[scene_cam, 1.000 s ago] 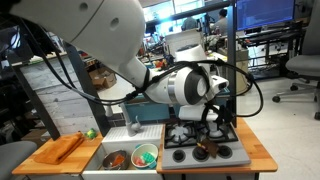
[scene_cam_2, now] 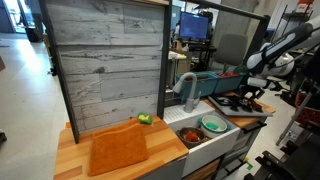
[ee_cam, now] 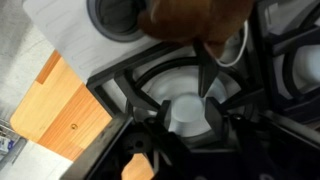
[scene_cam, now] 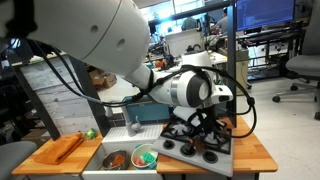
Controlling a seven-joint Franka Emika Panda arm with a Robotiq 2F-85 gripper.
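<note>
My gripper stands open above the stove [scene_cam: 218, 163], with nothing held between its fingers. Just beyond the fingertips, the wrist view has a pale round burner [ee_cam: 186, 88] framed by a black grate. A soft-looking brown object [ee_cam: 195, 18] lies at the top of that view, apart from the fingers and partly cut off by the frame edge. What it is I cannot tell. From the side, the arm covers much of the stove top. Knobs [scene_cam: 210, 157] line the stove's front.
Left of the stove is a sink [scene_cam_2: 201, 146] holding a colander [scene_cam_2: 191, 134] and a green-rimmed bowl [scene_cam_2: 214, 124]. A faucet [scene_cam_2: 187, 82] rises behind it. Farther left, an orange cloth [scene_cam_2: 118, 148] lies on the wooden counter. Bare wood [scene_cam: 252, 155] shows right of the stove.
The arm has shifted over the stove and come lower and nearer its front. The brown object, visible at the front of the stove earlier, is still visible there in exterior view 1.
</note>
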